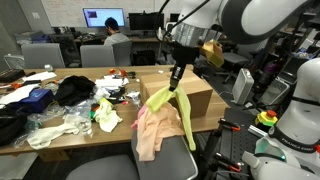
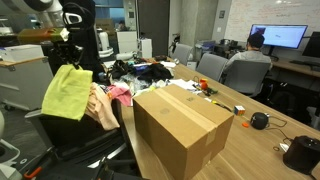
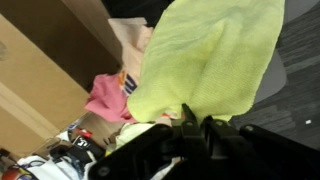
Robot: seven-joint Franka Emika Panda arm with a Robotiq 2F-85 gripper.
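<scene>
A yellow-green cloth (image 2: 68,95) hangs from my gripper (image 2: 72,62), which is shut on its upper edge. In exterior view 1 the gripper (image 1: 178,84) is above the chair (image 1: 175,158), and the cloth (image 1: 158,98) droops in two lobes. Seen from the wrist, the cloth (image 3: 215,50) spreads out beyond the fingers (image 3: 188,128). A pink-peach cloth (image 1: 152,130) is draped over the chair, partly behind the yellow-green one.
A large cardboard box (image 2: 182,128) stands on the table (image 2: 255,150) near the chair. Dark and light garments, with a white cloth (image 1: 52,133) among them, are strewn across the table's other part. A person sits at the back.
</scene>
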